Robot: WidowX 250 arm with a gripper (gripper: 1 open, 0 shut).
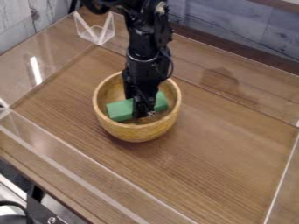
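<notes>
A yellow wooden bowl point(136, 129) sits on the wooden table point(218, 162), left of centre. Inside it lies a green block point(121, 111), tilted and partly hidden by the gripper. The black gripper point(140, 107) reaches down from the top of the view into the bowl, over the middle of the green block. Its fingers are dark and overlap the block, so how tightly they close on it is hard to see; they appear shut on it.
A clear plastic V-shaped piece point(93, 28) stands at the back left. The table is bare to the right, front and left of the bowl. Clear plastic side walls edge the table, and black cables lie beyond its front-left edge.
</notes>
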